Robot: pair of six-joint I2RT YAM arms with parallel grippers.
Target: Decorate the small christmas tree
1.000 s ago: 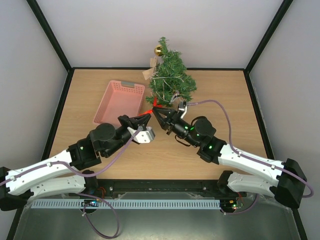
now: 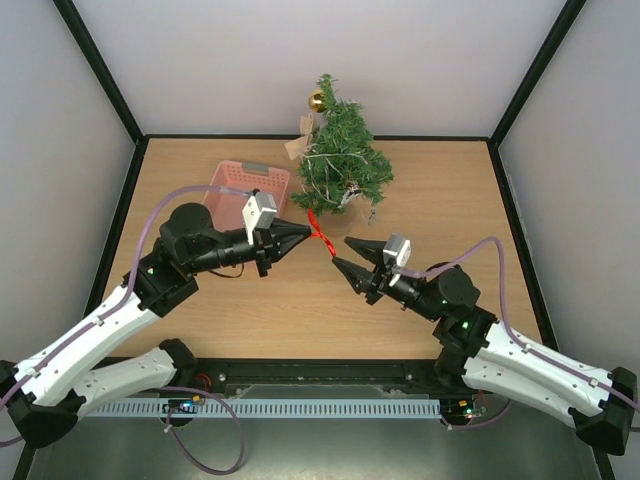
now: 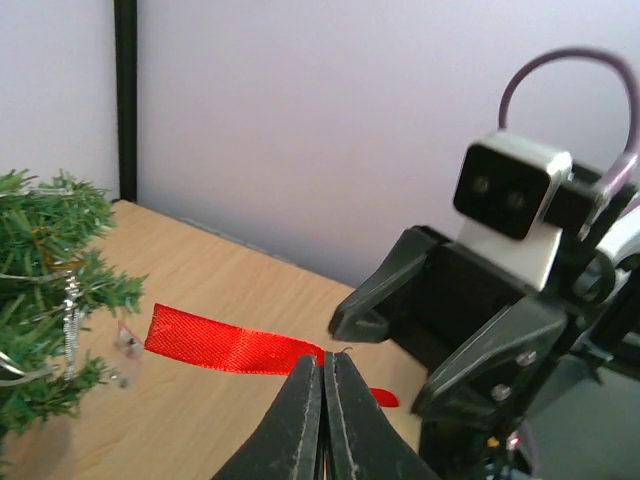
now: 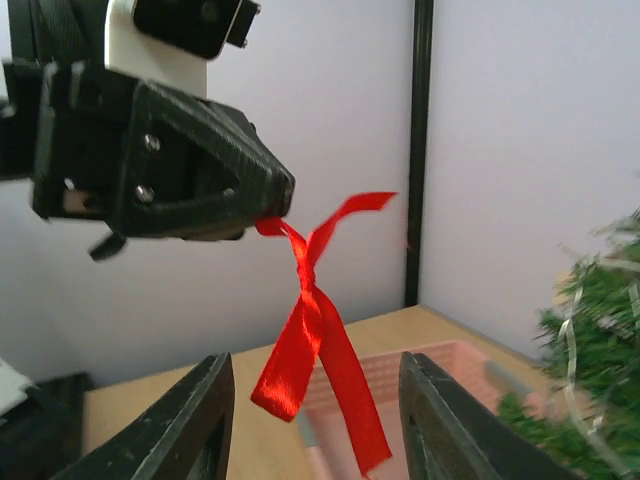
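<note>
A red ribbon bow (image 4: pixel 308 285) hangs from the tips of my left gripper (image 2: pixel 311 231), which is shut on it; its knot and two tails show in the right wrist view. In the left wrist view the red ribbon (image 3: pixel 235 345) runs across the closed fingertips. My right gripper (image 2: pixel 341 250) is open just right of the ribbon, with nothing between its fingers; from its own camera, the tails hang beyond the gap. Behind both grippers stands the small green Christmas tree (image 2: pixel 345 150), with a gold bauble (image 2: pixel 317 101) near its top and silvery strands on its branches.
A pink basket (image 2: pixel 283 180) lies left of the tree, partly hidden by my left arm, and looks empty where it shows. Brown paper tags (image 2: pixel 297 147) stick out at the tree's left. The wooden table (image 2: pixel 440 200) is clear on the right.
About a second ago both grippers were at the ribbon; the right one has now drawn back and is open. Since then my left gripper has turned over with the ribbon, and the right has moved away, turned.
</note>
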